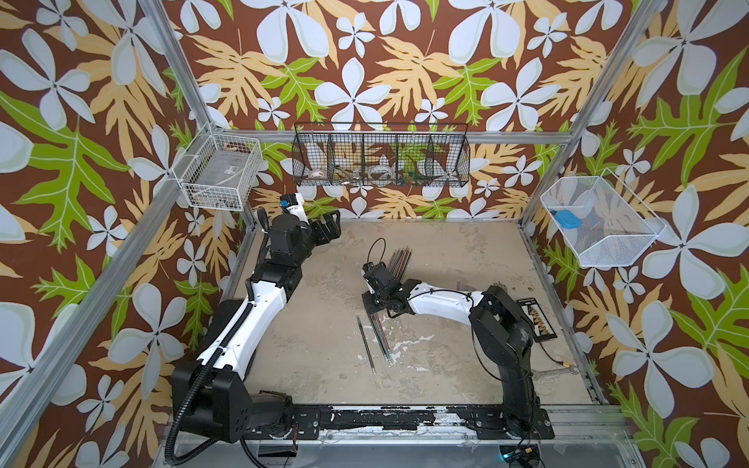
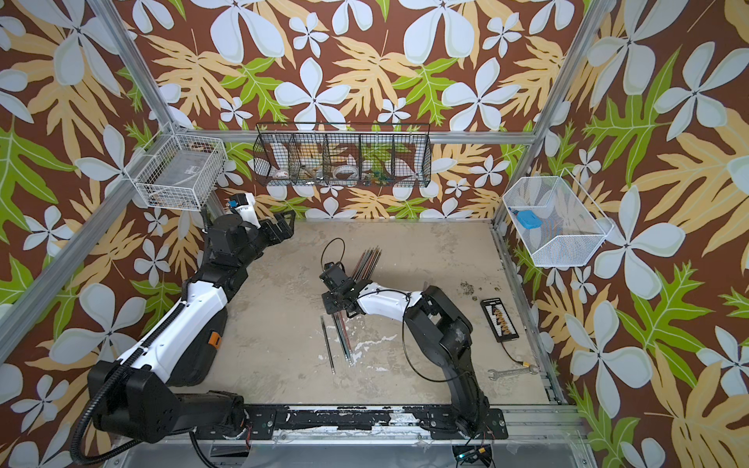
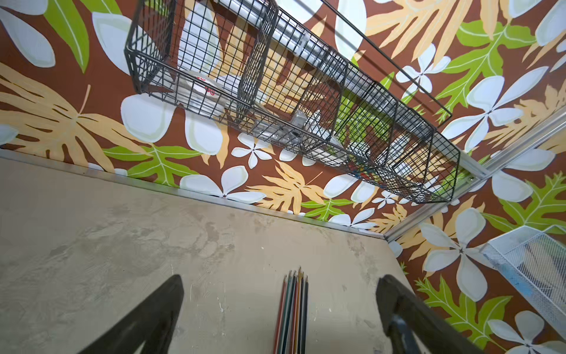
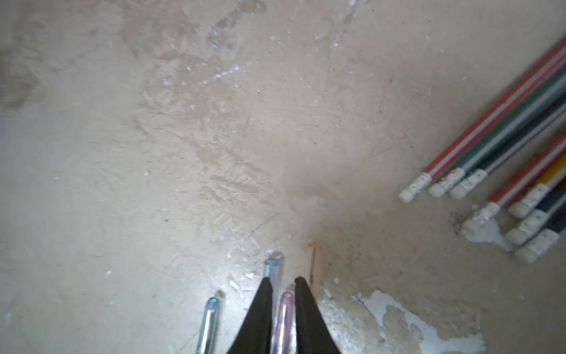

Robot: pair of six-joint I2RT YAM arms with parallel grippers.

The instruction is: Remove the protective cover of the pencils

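A bundle of pencils lies at mid table, uncapped eraser ends showing in the right wrist view. Nearer the front, a few pencils with clear covers lie together, one lone pencil beside them; the cover tips show at the bottom of the right wrist view. My right gripper is low over this group, its two dark fingers close together at the frame's bottom; whether it holds anything is unclear. My left gripper is raised at the left rear, open and empty, facing the back wall.
A black connector board with a short cable and a wrench lie at the right. A black case is at the left. Wire baskets hang on the back and side walls. The table's rear left is clear.
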